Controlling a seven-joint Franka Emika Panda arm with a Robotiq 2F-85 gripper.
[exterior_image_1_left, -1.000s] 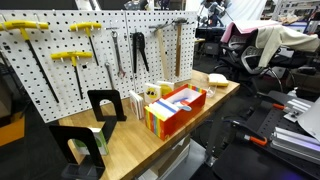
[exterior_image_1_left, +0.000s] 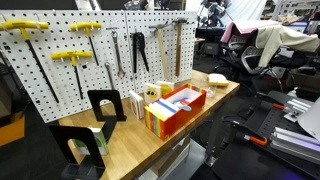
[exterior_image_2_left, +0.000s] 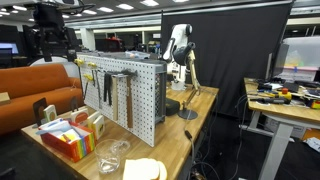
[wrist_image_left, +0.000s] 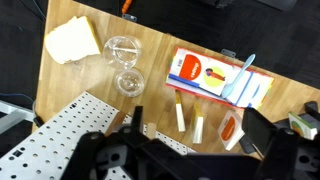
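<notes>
In the wrist view my gripper looks down over the wooden table, its dark fingers spread wide at left and right. Nothing sits between the fingertips; they hover above small upright-looking items, among them a slim white and yellow one (wrist_image_left: 180, 112). Just beyond lies an open, brightly coloured box (wrist_image_left: 185, 66) with a light blue spoon (wrist_image_left: 240, 72) in it. The same box (exterior_image_1_left: 157, 124) stands near the table's front edge in the first exterior view. Two clear glass-like vessels (wrist_image_left: 125, 48) and a pale yellow stack (wrist_image_left: 72, 40) lie to the left.
A white pegboard (exterior_image_1_left: 30, 60) hung with yellow-handled tools and hammers runs along the table's back. Black bookends (exterior_image_1_left: 103, 100) stand at the table's near end. Bare wood (wrist_image_left: 158, 75) shows between the glass vessels and the box.
</notes>
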